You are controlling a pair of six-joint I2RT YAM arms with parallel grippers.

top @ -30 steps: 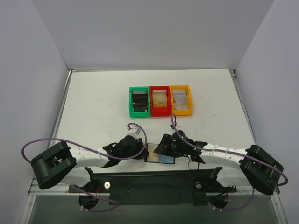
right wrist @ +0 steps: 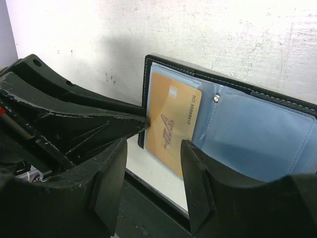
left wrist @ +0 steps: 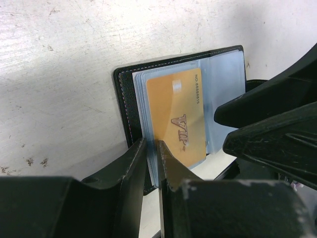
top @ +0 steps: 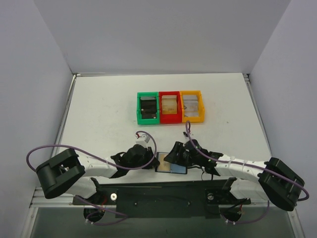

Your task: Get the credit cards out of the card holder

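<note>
The open card holder [top: 171, 163] lies at the table's front between both grippers. In the left wrist view its black cover [left wrist: 127, 94] holds clear sleeves, an orange card [left wrist: 179, 114] in the near one. My left gripper has its fingertips at that sleeve's edge, close together; whether anything is between them is unclear. The orange card also shows in the right wrist view [right wrist: 171, 114], beside an empty-looking blue sleeve [right wrist: 252, 134]. My right gripper stands open over the holder.
Behind sit green [top: 139, 106], red [top: 170, 118] and yellow [top: 197, 119] trays holding dark, tan and pale items. The table's middle and sides are clear.
My right gripper and the holder have shifted slightly to the right in the top view. My left gripper has moved very little.
</note>
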